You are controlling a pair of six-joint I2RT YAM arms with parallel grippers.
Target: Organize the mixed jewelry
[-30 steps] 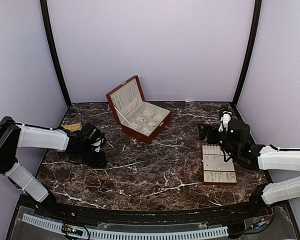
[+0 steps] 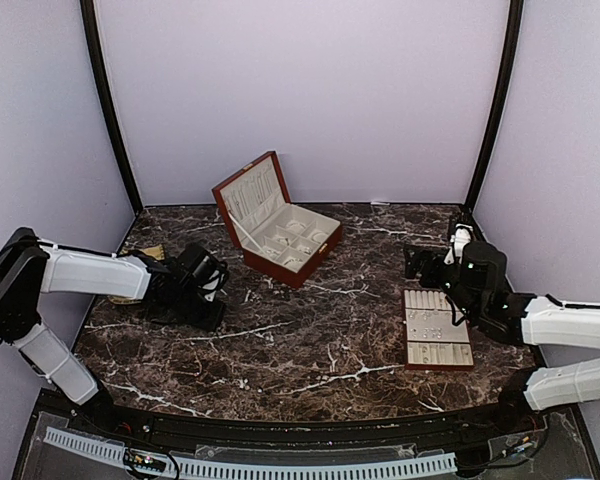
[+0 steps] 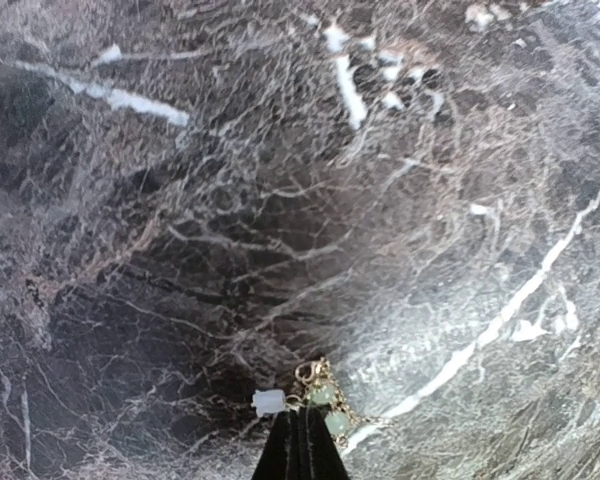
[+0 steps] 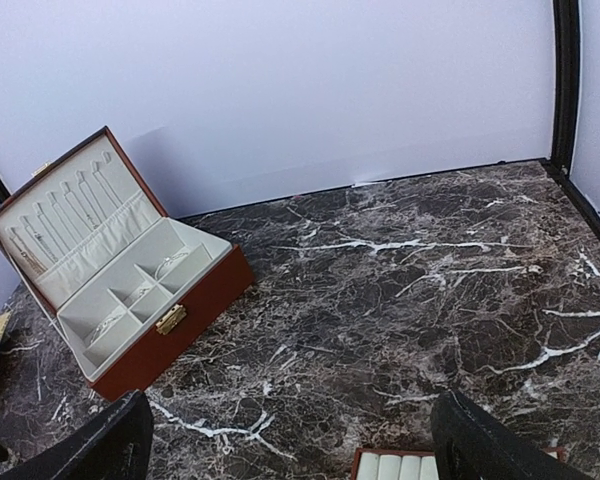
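A fine gold chain [image 3: 352, 412] with pale green beads, a clasp and a small white tag [image 3: 269, 402] shows at the tips of my left gripper. That gripper is shut; whether its tips pinch the chain or only overlap it cannot be told. From above, my left gripper [image 2: 212, 322] is low over the left of the table. The jewelry box [image 2: 298, 276] stands with its lid up, pieces in its compartments and necklaces in the lid. My right gripper [image 2: 420, 264] is open and empty above the back edge of the ring tray [image 2: 439, 353].
A woven tan mat [image 2: 152, 252] lies behind the left arm, partly hidden by it. The dark marble table [image 2: 310, 340] is clear between the box and the ring tray. Small pieces lie in the tray.
My left gripper has shifted a little to the right. The right arm has moved slightly right. The box and tray are where they were.
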